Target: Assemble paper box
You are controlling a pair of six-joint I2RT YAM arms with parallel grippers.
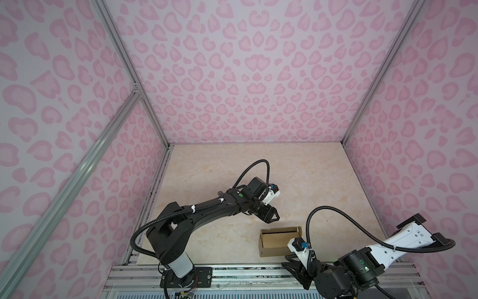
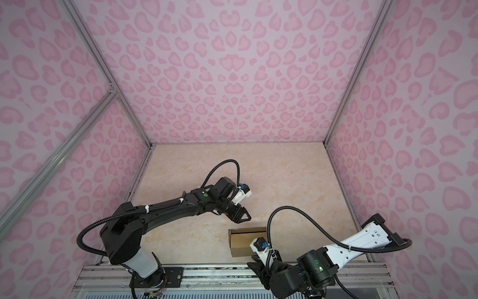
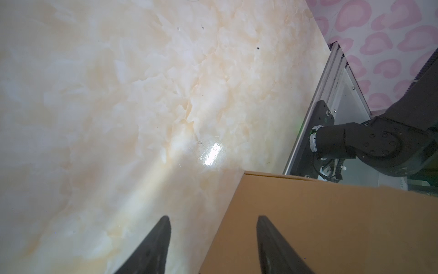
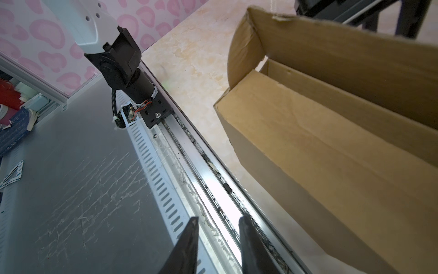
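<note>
An open brown cardboard box sits near the table's front edge, its flaps partly raised; in the right wrist view its top fills the right side. My left gripper is above and behind the box; in the left wrist view its fingers are apart, with a cardboard panel beyond them. My right gripper is at the box's front right, over the edge rail, its fingertips apart with nothing seen between them.
The table is clear apart from the box. A metal rail runs along the front edge, with pink patterned walls around the sides and back.
</note>
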